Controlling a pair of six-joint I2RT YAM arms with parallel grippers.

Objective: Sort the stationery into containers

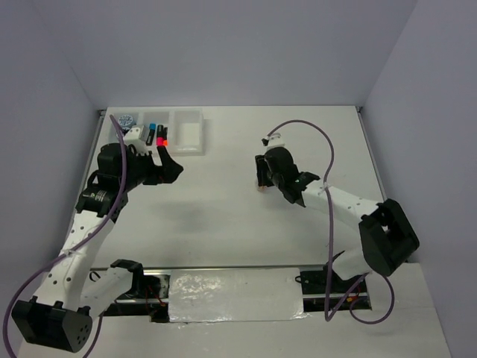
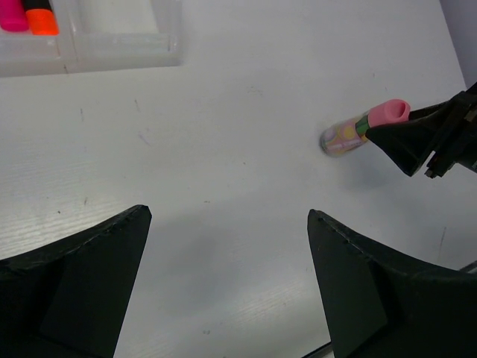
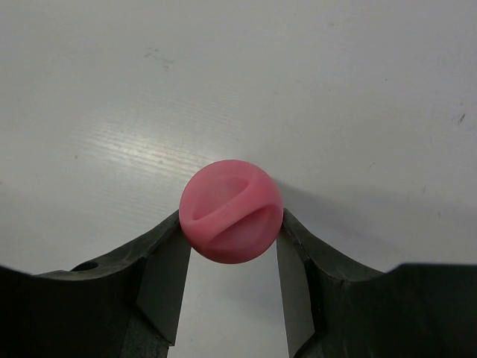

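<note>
My right gripper [image 1: 261, 171] is shut on a small clear bottle, whose round pink cap fills the gap between the fingers in the right wrist view. From the left wrist view, the bottle [image 2: 344, 137] has a colourful label and stands over the table; whether its lower end touches the surface I cannot tell. A clear, sectioned tray [image 1: 203, 142] lies at the back left, with dark, pink and orange-tipped markers [image 1: 160, 136] in its middle section. Just in front of that tray, my left gripper hangs open and empty.
The tray's right section [image 1: 189, 133] looks empty. A round blue-and-white item [image 1: 126, 120] sits in its left section, partly behind the left arm. Bare white table [image 1: 216, 216] stretches between the two arms.
</note>
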